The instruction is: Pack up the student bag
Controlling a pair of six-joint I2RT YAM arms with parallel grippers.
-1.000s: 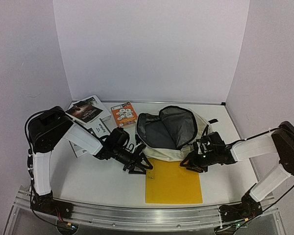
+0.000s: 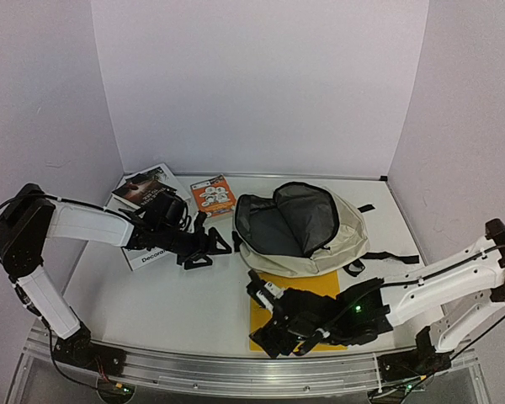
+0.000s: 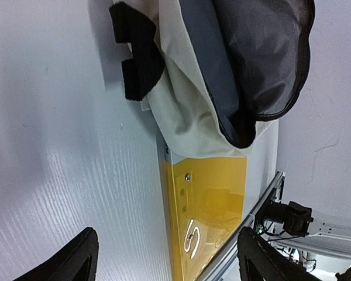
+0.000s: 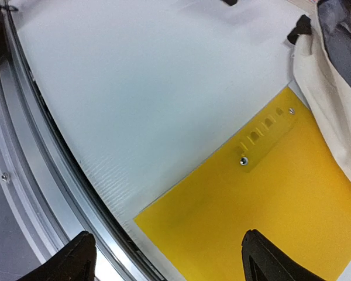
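An open cream bag (image 2: 345, 236) with a dark grey lining stands at centre right, over the back part of a yellow folder (image 4: 263, 205) that lies flat near the front edge. My left gripper (image 2: 210, 248) is left of the bag, fingers apart and empty. My right gripper (image 2: 265, 328) is raised well above the folder's front left, open with nothing seen between its fingers; its arm covers much of the folder in the top view. Behind my left arm lie books (image 2: 143, 181) and an orange book (image 2: 212, 194).
The white table (image 2: 151, 311) is clear at front left. A metal rail (image 2: 185, 362) runs along the front edge, with walls at the back and both sides. Black straps (image 2: 396, 257) lie right of the bag.
My left gripper has moved back and left, away from the folder. My right gripper has swung toward the front and left, over the folder's front part.
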